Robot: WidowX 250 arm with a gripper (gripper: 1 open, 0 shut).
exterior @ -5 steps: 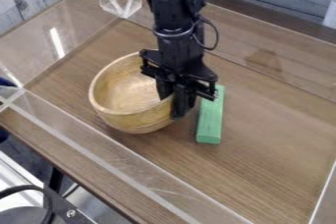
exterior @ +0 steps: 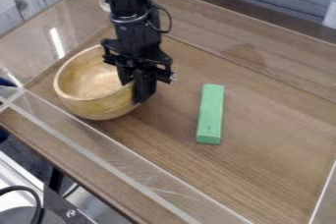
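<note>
The black robot arm reaches down from the top centre to a tan bowl (exterior: 85, 90) on the left half of the wooden table. My gripper (exterior: 137, 83) is shut on the right rim of the bowl, which looks slightly tilted. The fingertips are dark and partly hard to make out against the rim. To the right, apart from the bowl, a light green block (exterior: 210, 113) lies flat and lengthwise front to back.
The table (exterior: 262, 159) is otherwise clear at the right and front. A clear strip runs along its left edge, with black cables at the lower left beyond it.
My gripper and the bowl have moved left, away from the green block, which now shows fully with a gap beside it.
</note>
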